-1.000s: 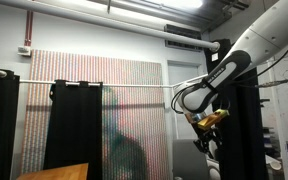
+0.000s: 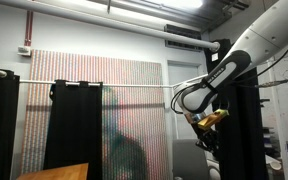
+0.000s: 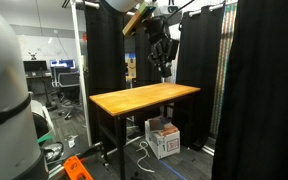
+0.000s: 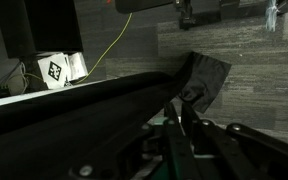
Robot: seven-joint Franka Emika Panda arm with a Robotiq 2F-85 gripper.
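Observation:
In exterior view 1 the white arm reaches in from the upper right, and my gripper (image 2: 213,146) points down in front of a black curtain. My gripper (image 3: 167,68) hangs beyond the far side of the wooden table (image 3: 134,100) in exterior view 2. Looking down in the wrist view, dark fingers of my gripper stand near the bottom middle, against black cloth (image 4: 84,112) and grey floor. Dark on dark, the fingertips blend together; whether they pinch anything does not show.
Under the table stands a white box (image 3: 163,138) with things inside. Black curtains (image 3: 256,90) hang at the right. An orange item (image 3: 77,168) lies on the floor at lower left. The tabletop looks bare. A yellow cable (image 4: 108,48) crosses the floor.
The arm and gripper look almost the same across the frames of exterior view 1. A dim shape at a striped panel shifts slightly.

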